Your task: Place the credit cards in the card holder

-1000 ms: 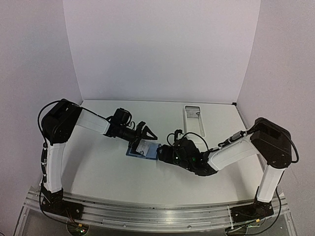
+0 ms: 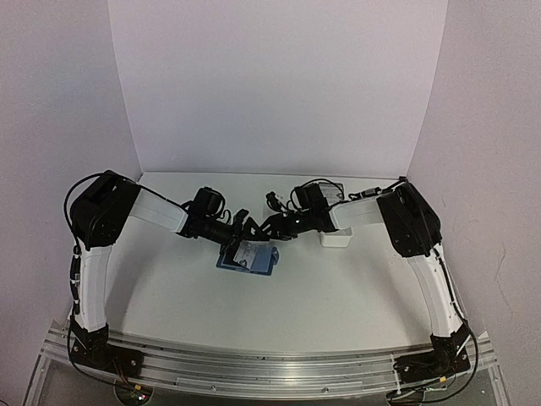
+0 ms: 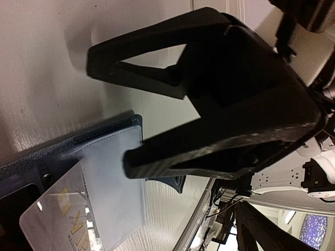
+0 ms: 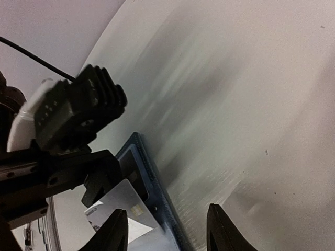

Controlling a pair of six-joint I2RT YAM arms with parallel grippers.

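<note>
The blue card holder [image 2: 262, 260] lies on the table at centre, a translucent card with gold lettering lying on its pale pocket at a slant; the card [image 4: 118, 204] also shows in the right wrist view. My left gripper is open just above the holder, with nothing between its fingers. My right gripper hangs over the holder's edge from the right, its fingertips apart, next to the left gripper. In the top view the two grippers nearly meet and partly hide the holder.
A white tray [image 2: 336, 240] stands at the back right, partly hidden by my right arm. The table's front [image 2: 254, 313] and left side are clear. Walls enclose the back and sides.
My right gripper has moved from the right side of the holder to the back of the holder beside my left gripper. The left arm and holder appear unmoved.
</note>
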